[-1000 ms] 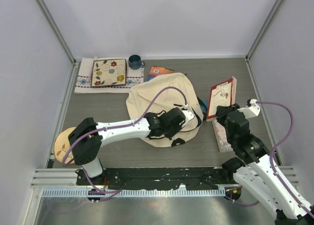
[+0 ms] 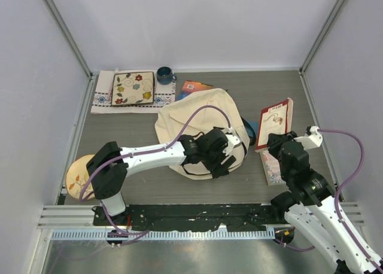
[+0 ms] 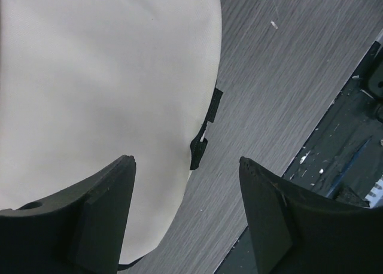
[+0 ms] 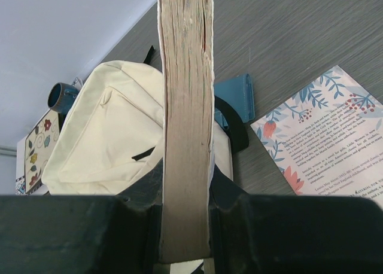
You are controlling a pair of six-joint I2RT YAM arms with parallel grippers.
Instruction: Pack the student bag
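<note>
The cream cloth bag (image 2: 185, 115) lies flat in the middle of the table. Over its front right part stands my left gripper (image 2: 222, 168), open; in the left wrist view its spread fingers (image 3: 108, 202) have nothing between them, and the bag's edge with a black buckle (image 3: 203, 133) shows beyond. To the bag's right, my right gripper (image 2: 276, 140) is shut on a thick red-bordered book (image 2: 274, 121), held up off the table. In the right wrist view the book's page edges (image 4: 187, 118) run upright between the fingers. A floral printed booklet (image 4: 326, 136) lies on the table below.
A blue item (image 4: 239, 94) sits at the bag's right side. Orange and blue packets (image 2: 194, 87) lie behind the bag. At the back left are a flowered case (image 2: 133, 88), a patterned cloth (image 2: 103, 94) and a dark mug (image 2: 165, 75). A round flowered piece (image 2: 78, 177) lies front left.
The left gripper's fingers have spread apart over the bag's front right edge. My right gripper, with the book, moved slightly right.
</note>
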